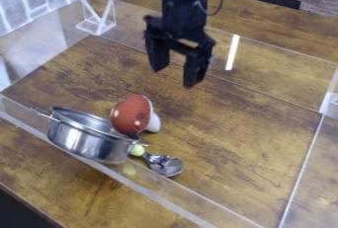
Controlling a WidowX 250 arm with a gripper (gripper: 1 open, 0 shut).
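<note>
My dark gripper (177,54) hangs over the back middle of the wooden table, blurred, its fingers spread open with nothing visible between them. Below it, apart, a red and white mushroom toy (130,114) lies beside a steel pot (86,137). A steel spoon (164,162) lies to the pot's right, and a small light-green object (137,150) is at the pot's right edge.
The wooden table (244,143) is otherwise clear on the right and in the middle. Clear barriers run along its edges, with a small white frame (98,15) at the back left.
</note>
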